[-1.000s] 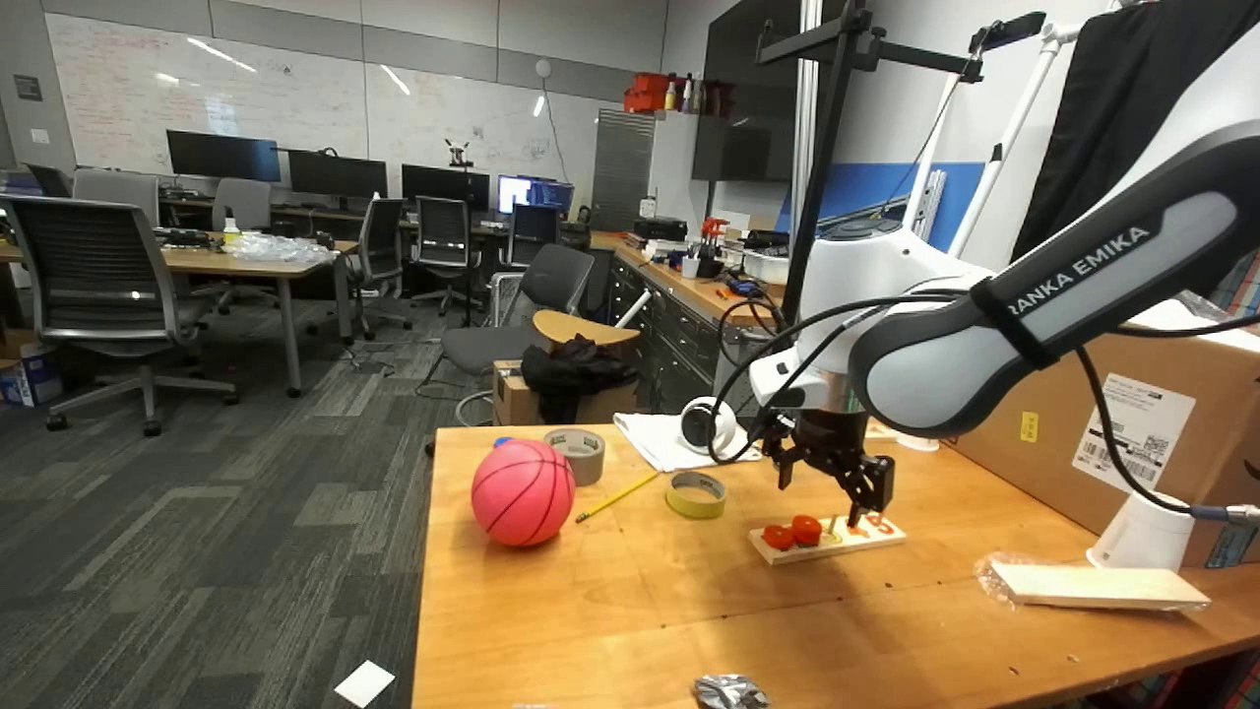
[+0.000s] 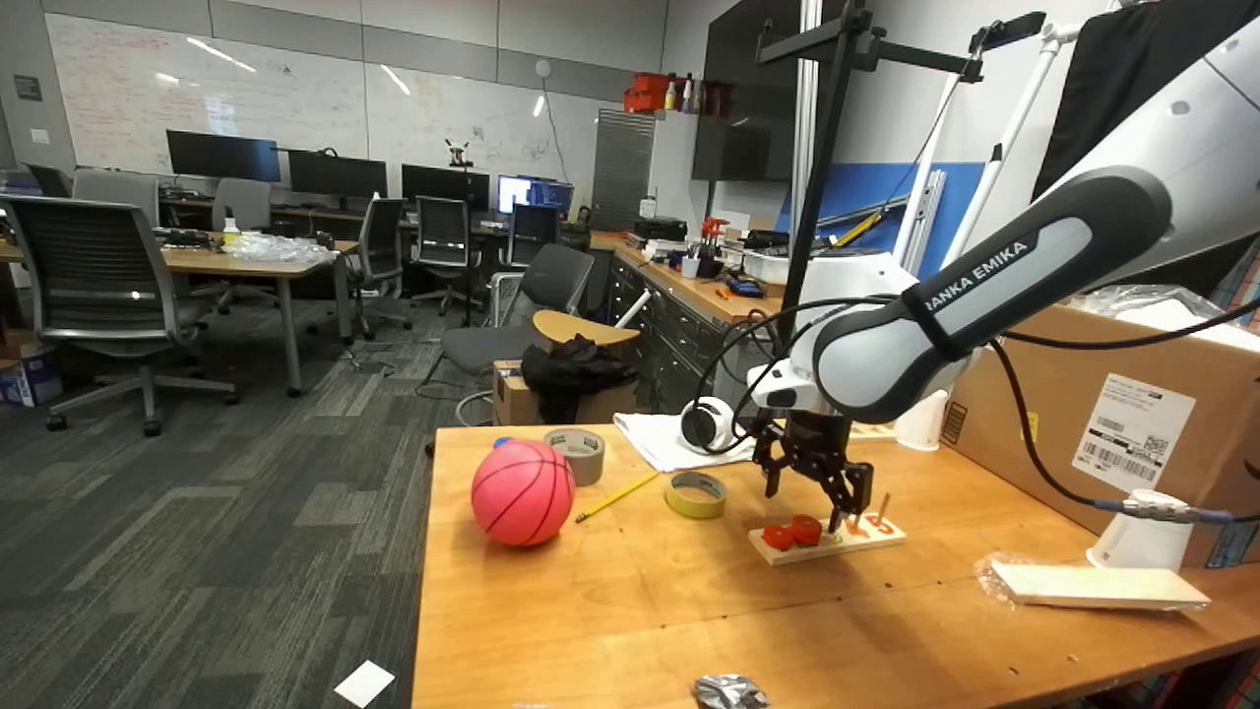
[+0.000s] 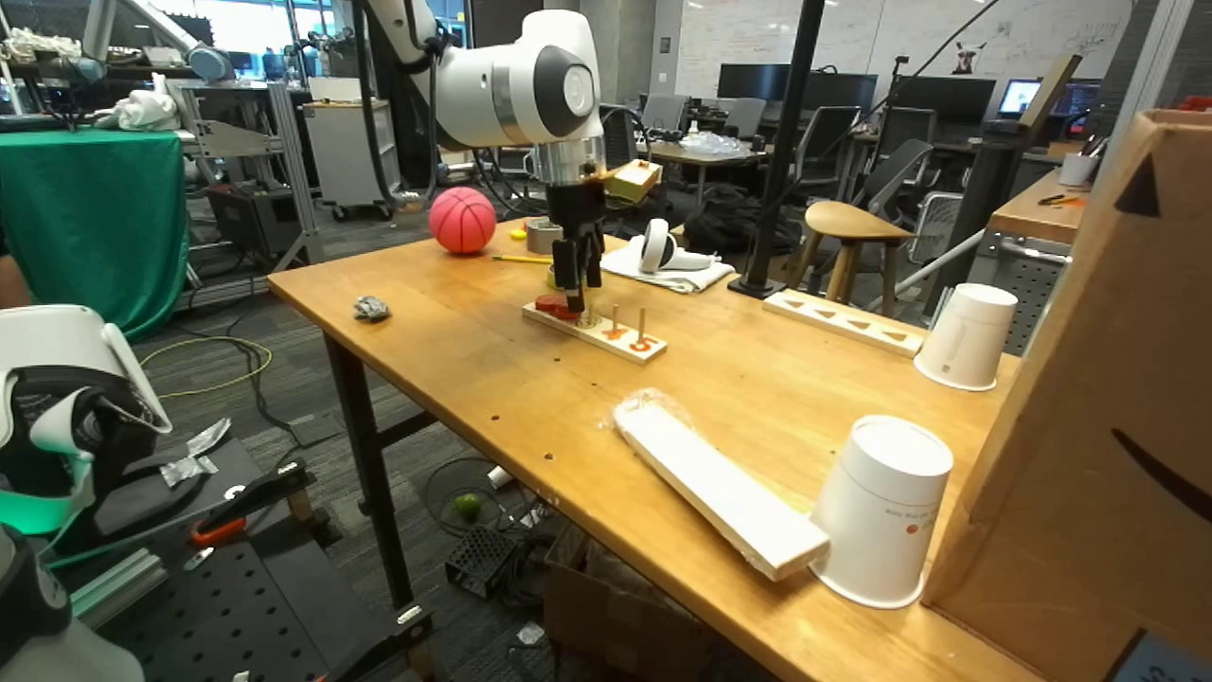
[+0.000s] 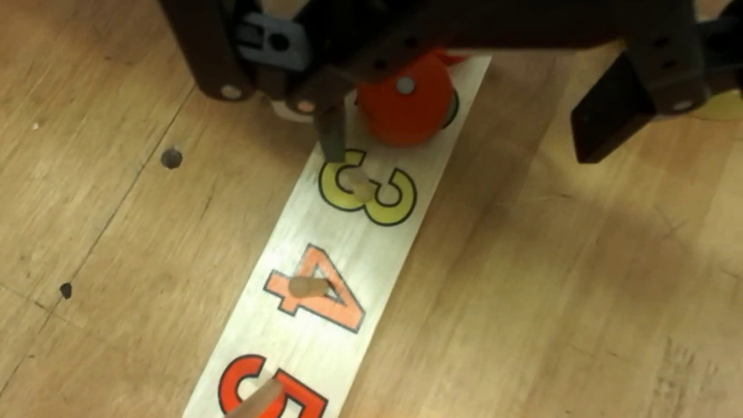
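A narrow wooden peg board (image 4: 372,261) printed with numbers lies on the table, seen in all three views. Two red pieces (image 2: 805,530) sit at its one end. In the wrist view the round red piece (image 4: 407,104) has a peg tip showing through its middle, beside the yellow 3. Bare pegs stand at the 3, the orange 4 (image 4: 317,289) and the red 5 (image 4: 271,393). My gripper is open above the board, one finger (image 4: 332,136) near the 3 and the other out past the board's far side. No object shows held.
A pink ball (image 2: 523,492), tape rolls (image 2: 696,495) and a pencil (image 2: 616,497) lie left of the board. A white headset (image 2: 709,423) rests on a cloth behind. White cups (image 3: 886,511) and a wrapped plank (image 3: 716,483) occupy the box side. The table front is mostly clear.
My arm and gripper have shifted left along the board in exterior view 1, toward the red pieces. The board and pieces have not visibly moved.
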